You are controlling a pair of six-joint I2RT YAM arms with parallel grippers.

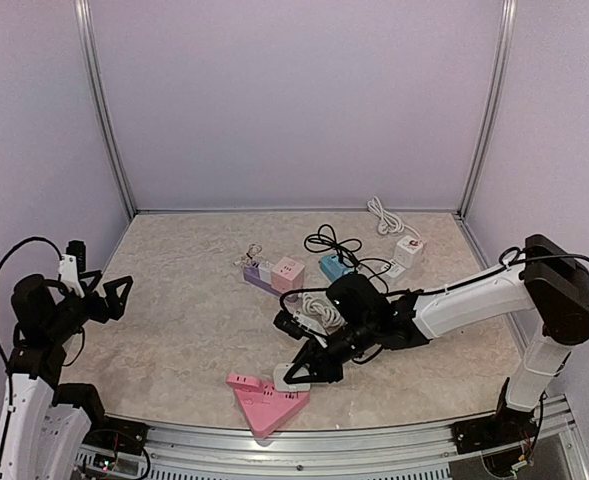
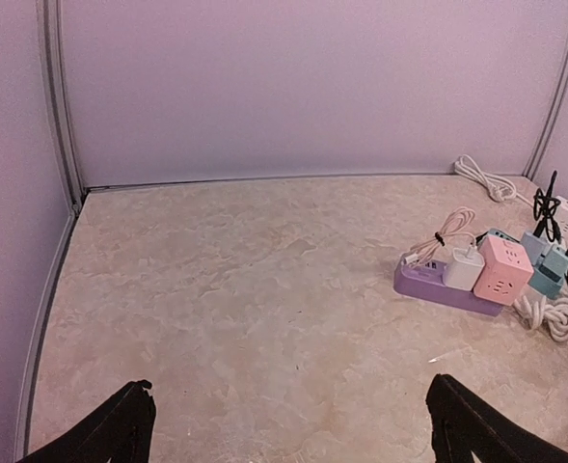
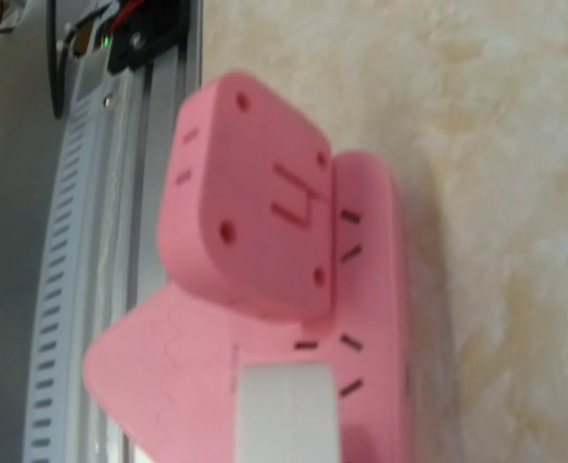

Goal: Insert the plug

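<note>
A white plug (image 1: 284,382) is held in my right gripper (image 1: 299,370), low against the pink triangular power strip (image 1: 259,415) at the front edge. In the right wrist view, the plug (image 3: 285,410) sits over the socket face (image 3: 148,376) beside a raised pink socket block (image 3: 245,193); whether its prongs are in the holes is hidden, as are my right fingers there. My left gripper (image 1: 114,298) stands open at the far left, with nothing between its fingers.
At the back right lie a purple strip (image 2: 419,285), a pink cube (image 2: 500,270), blue blocks (image 1: 334,268), a white block (image 1: 407,250) and coiled cables. The left and middle table is mostly clear, bordered by walls and a front metal rail.
</note>
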